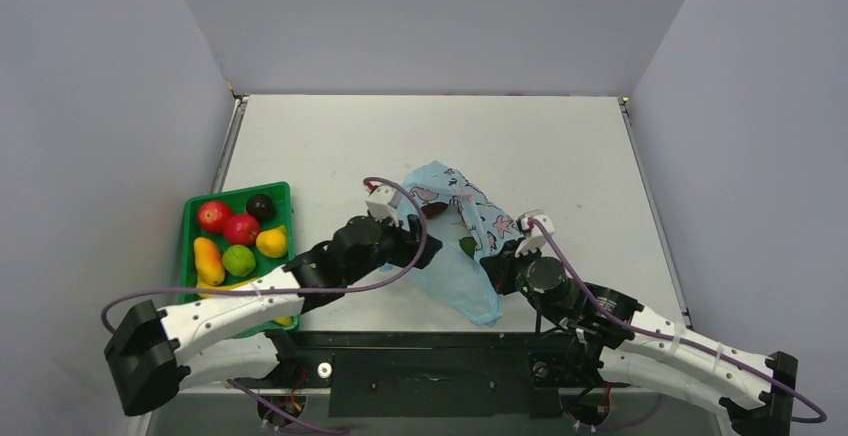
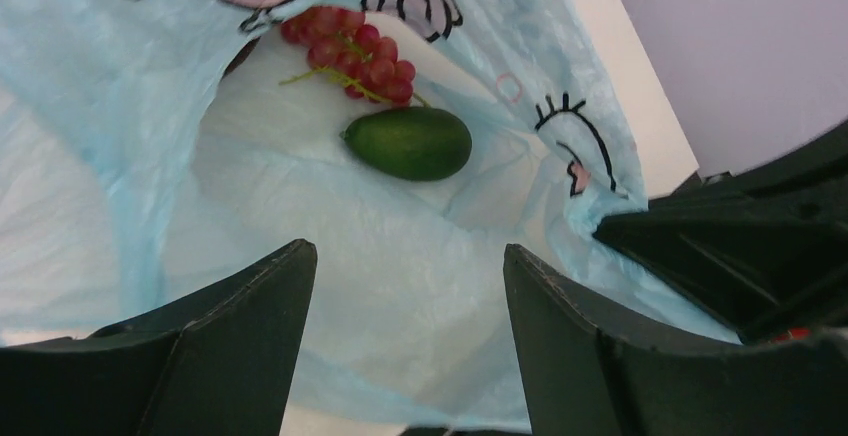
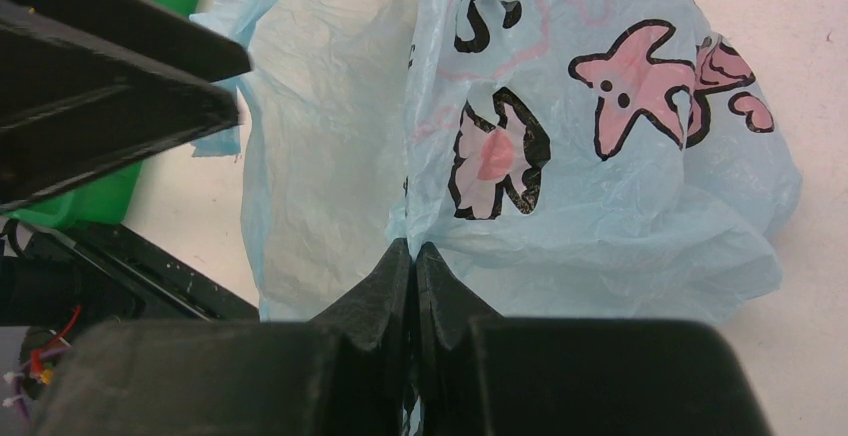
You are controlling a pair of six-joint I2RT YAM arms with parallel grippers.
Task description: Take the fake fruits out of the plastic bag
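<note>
The light blue printed plastic bag [image 1: 455, 286] lies mid-table, its mouth open. Inside it in the left wrist view are red grapes [image 2: 360, 56] and a dark green fruit [image 2: 405, 144]; in the top view a dark red fruit [image 1: 434, 210] also shows. My left gripper is open over the bag's mouth, nothing between its fingers. My right gripper is shut on a gathered fold of the bag's edge at the right side.
A green tray [image 1: 285, 196] at the table's left holds several fruits: red, yellow, green and dark. The back and right of the table are clear. The front edge [image 1: 440, 338] is close to both arms.
</note>
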